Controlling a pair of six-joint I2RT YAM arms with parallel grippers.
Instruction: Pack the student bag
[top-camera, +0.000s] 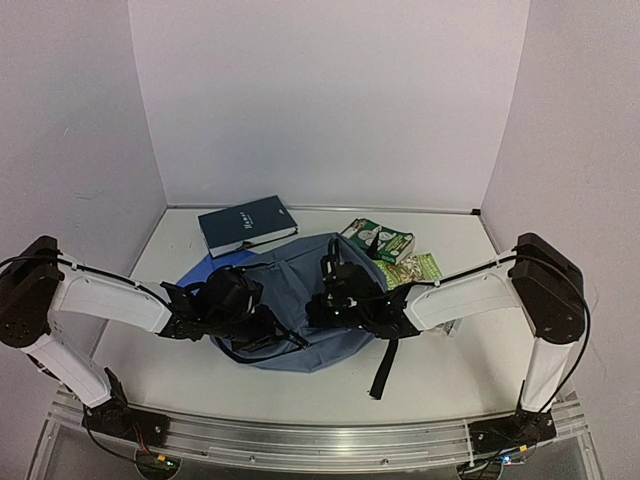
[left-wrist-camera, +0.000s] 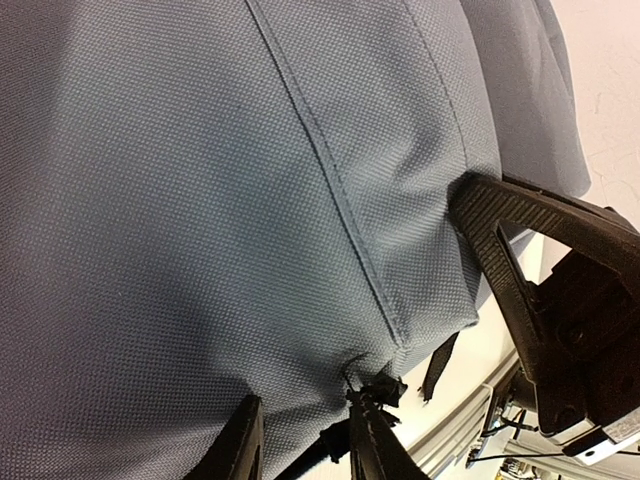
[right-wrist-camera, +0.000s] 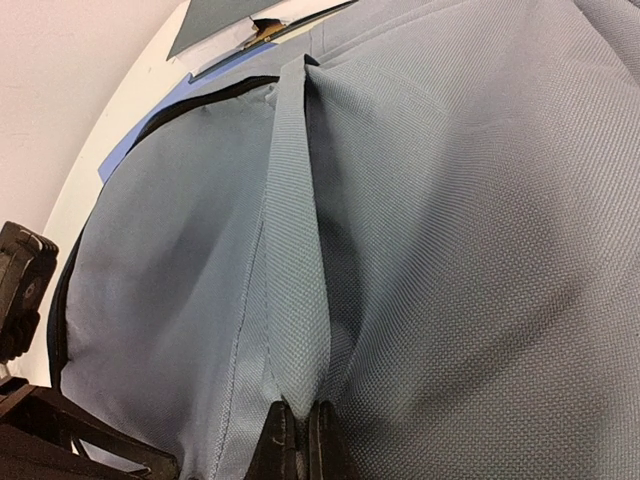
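The grey-blue bag (top-camera: 290, 285) lies slumped in mid-table, with a dark zip edge (top-camera: 250, 357) along its front left. Over that edge hangs my left gripper, its fingers apart. A black strip (left-wrist-camera: 310, 458) and a small black pull (left-wrist-camera: 375, 392) show between and beside those fingers; neither looks clamped. In the right wrist view, my right gripper is closed on a narrow fold of bag fabric (right-wrist-camera: 297, 250), which rises away from the fingertips. Both arms hide parts of the bag in the top view.
Behind the bag lies a dark book (top-camera: 247, 225), partly over a blue flat item (top-camera: 212, 264). Back right are a green book (top-camera: 377, 240) and a yellow-green booklet (top-camera: 412, 268). A black strap (top-camera: 383, 370) trails toward the front. Bare table surrounds the front.
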